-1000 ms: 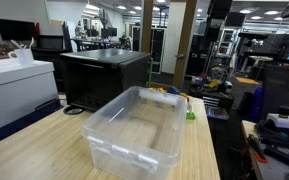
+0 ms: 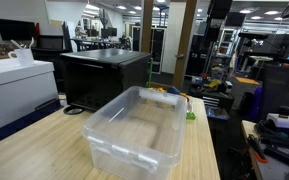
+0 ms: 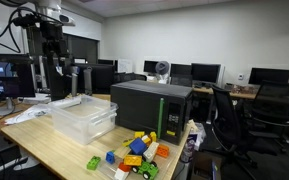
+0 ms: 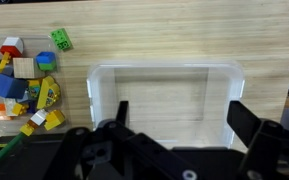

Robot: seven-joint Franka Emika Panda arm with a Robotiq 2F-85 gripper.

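A clear plastic bin point(image 2: 124, 156) stands on the wooden table, and it looks empty inside. From above, in the wrist view, the bin's rim point(image 4: 164, 65) lies below my gripper. The fingers are wide apart with nothing between them. In exterior view 2 the gripper hangs high above the table, over the bin point(image 3: 84, 124). Several colourful blocks and small toys lie beside the bin, among them a green block point(image 4: 61, 39), a blue block point(image 4: 46, 60) and a yellow block point(image 4: 48, 92).
A large black box-shaped appliance point(image 3: 144, 108) stands beside the bin. A green toy vehicle point(image 3: 147, 170) sits near the table edge among the blocks. Bare tabletop point(image 2: 39, 150) shows in front of the appliance. Chairs point(image 3: 236, 125) stand beyond the table.
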